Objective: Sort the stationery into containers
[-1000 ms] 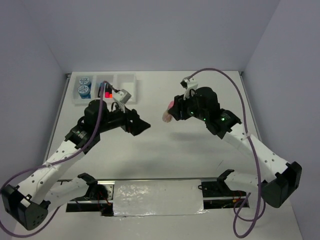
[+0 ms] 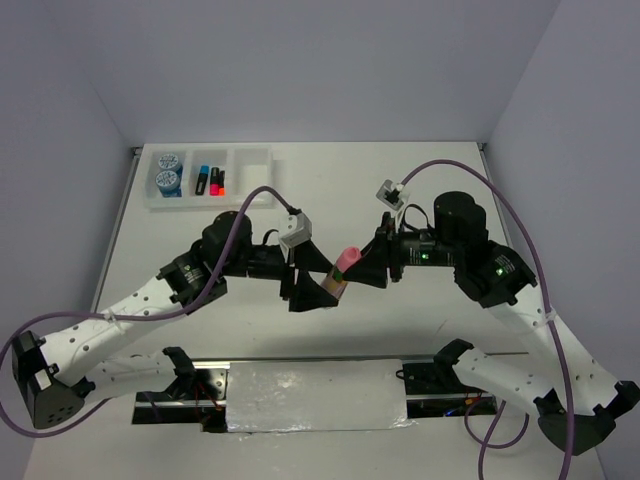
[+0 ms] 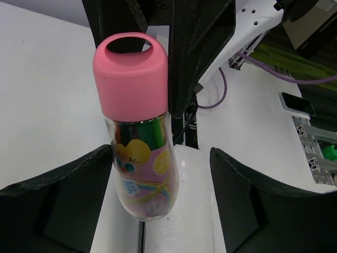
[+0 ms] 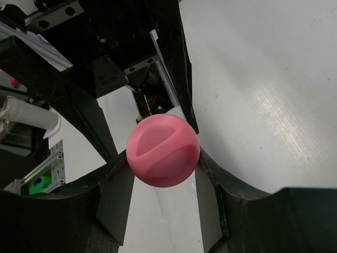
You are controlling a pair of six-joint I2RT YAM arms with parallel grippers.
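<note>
A clear bottle of coloured pencils (image 3: 145, 182) with a pink cap (image 3: 134, 81) hangs above the table between my two arms. My right gripper is shut on it at the cap; the pink end (image 4: 163, 150) shows between its pads. My left gripper stands open around the bottle's lower body, its left finger (image 3: 79, 184) close against it and a gap left on the right side. From the top view, the left gripper (image 2: 320, 284) meets the bottle's body (image 2: 334, 285) from the left, with the right gripper (image 2: 364, 266) opposite.
A white divided tray (image 2: 250, 163) stands at the back left. Two blue-and-white round items (image 2: 168, 181) sit in its left compartment, several small coloured items (image 2: 215, 182) in its middle one; the right compartment looks empty. The table's back right is clear.
The right gripper has carried the bottle toward the table's front. My left gripper has moved right and forward from near the tray, and its fingers now reach around the bottle's body.
</note>
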